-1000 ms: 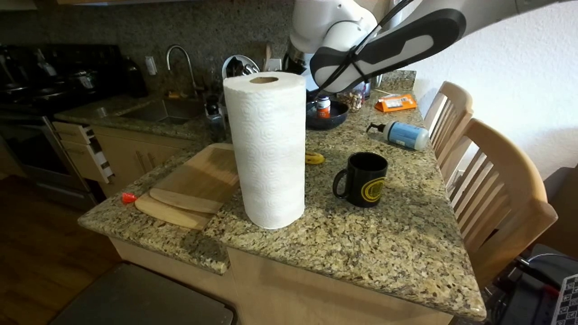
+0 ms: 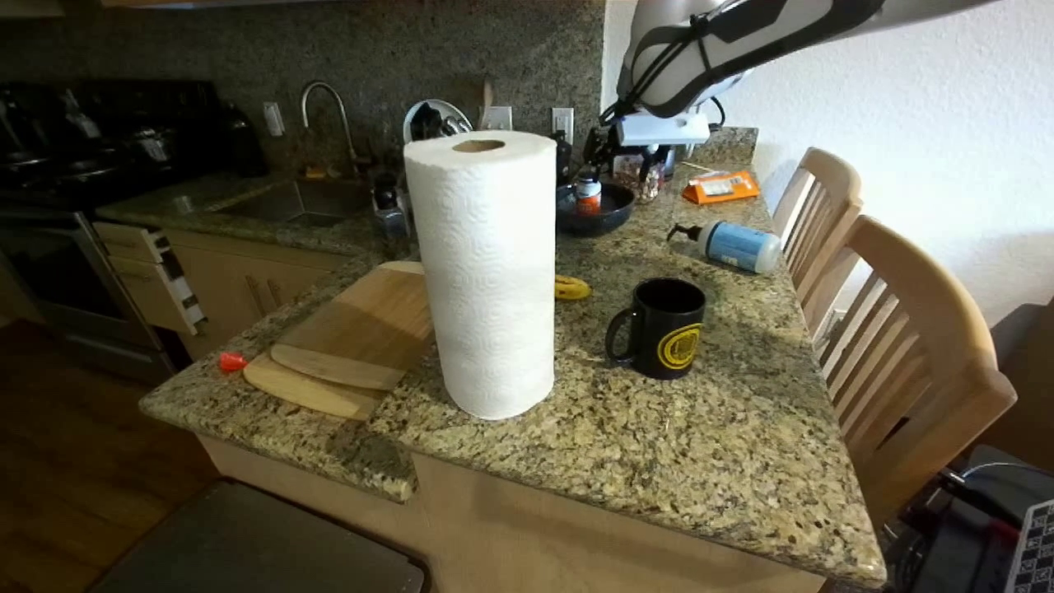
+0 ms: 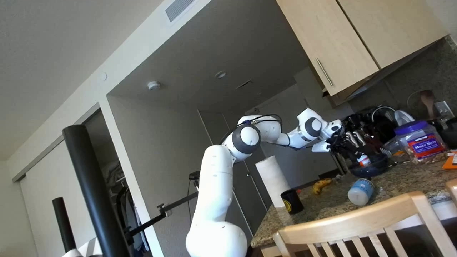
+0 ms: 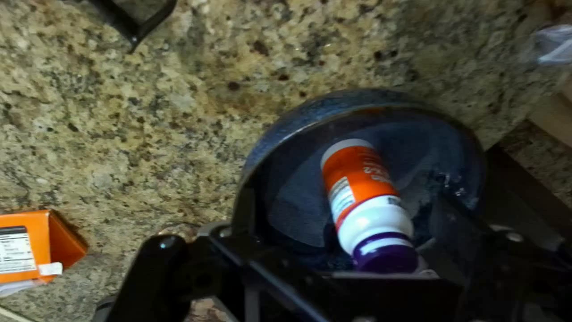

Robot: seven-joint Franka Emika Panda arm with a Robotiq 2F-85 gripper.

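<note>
An orange and white bottle with a purple cap point(image 4: 367, 206) leans inside a dark blue bowl point(image 4: 316, 110); in exterior view 1 the same bottle point(image 2: 588, 196) rises above the bowl's rim. My gripper is open over the bowl, one finger point(image 4: 244, 214) to the left of the bottle and the other to its right. In the wrist view a gap shows on both sides of the bottle, so nothing is held. How high the fingertips are above the bowl is hard to judge, since exterior view 1 shows the gripper dark and small.
Beside the bowl are a jar of nuts point(image 3: 424, 143) and an orange package point(image 2: 721, 187). A blue lotion bottle point(image 2: 739, 247) lies on its side. Nearer stand a black mug point(image 2: 667, 331) and a paper towel roll point(image 2: 489, 287), with a banana point(image 2: 570, 287) behind the roll.
The arm has swung back and to the right in exterior view 1, and its gripper end now shows near the bowl. Objects on the counter look unmoved.
</note>
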